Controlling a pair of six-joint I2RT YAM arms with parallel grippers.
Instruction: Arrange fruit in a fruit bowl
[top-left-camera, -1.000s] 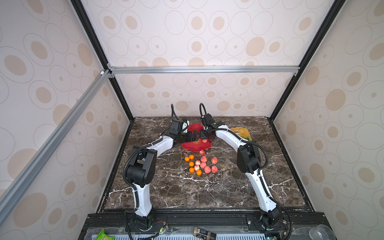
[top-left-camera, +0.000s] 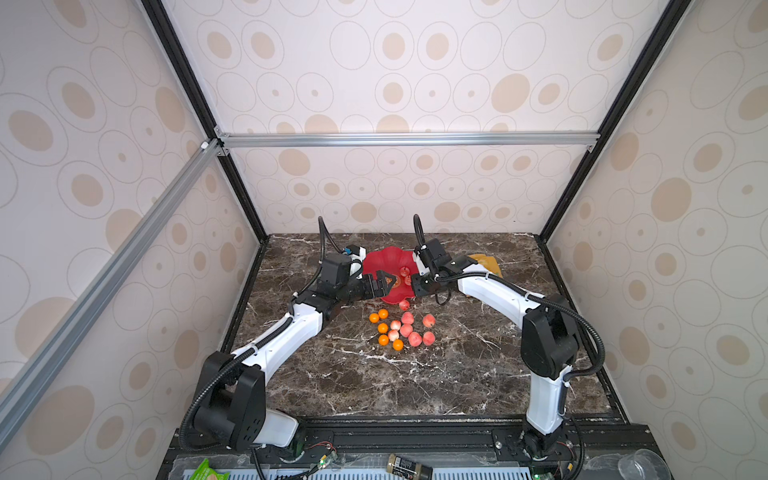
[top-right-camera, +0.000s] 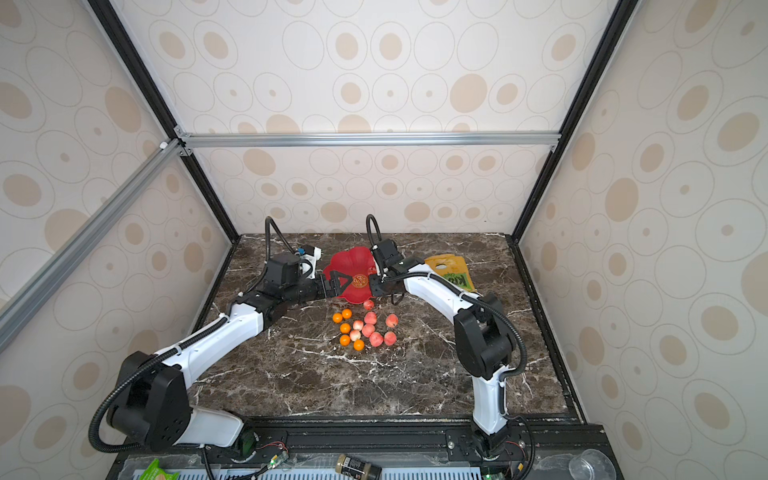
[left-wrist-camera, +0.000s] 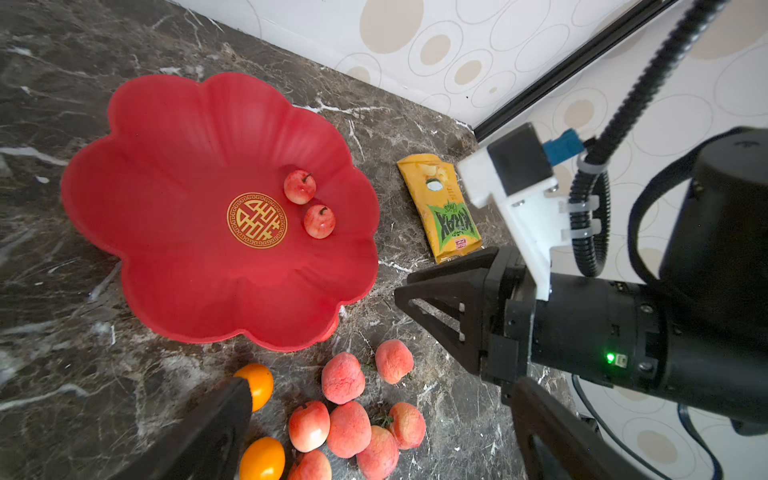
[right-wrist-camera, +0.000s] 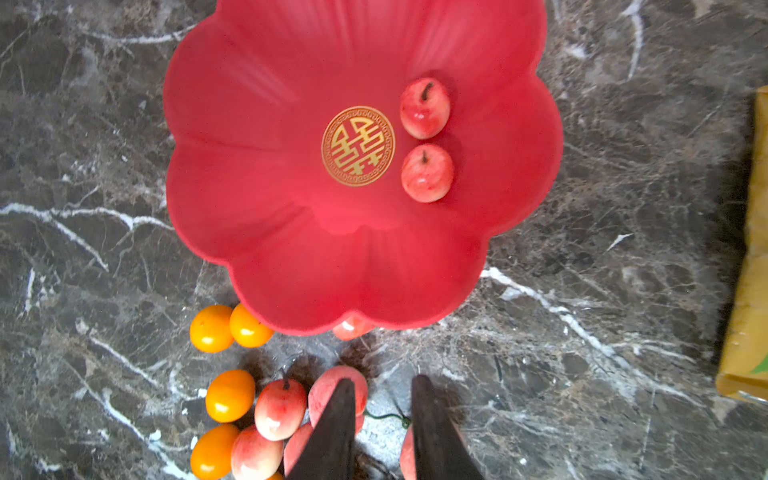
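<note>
The red flower-shaped bowl (right-wrist-camera: 264, 176) holds two small apples (right-wrist-camera: 425, 172) right of its gold emblem. In front lie several orange fruits (right-wrist-camera: 229, 396), pink peaches (left-wrist-camera: 344, 376) and pale red apples (right-wrist-camera: 279, 409), loose on the table. My left gripper (top-left-camera: 384, 283) is over the bowl's left front part; its fingers in the left wrist view are wide apart, with nothing seen between them. My right gripper is at the bowl's right front, above the fruit, open with nothing held.
A yellow packet (left-wrist-camera: 440, 206) lies right of the bowl on the marble table (top-left-camera: 368, 384). Walls enclose the back and sides. The table's front part is otherwise clear.
Both arms have drawn apart and toward the front from over the bowl's middle, the left one leftward and the right one rightward. The fruit looks unmoved.
</note>
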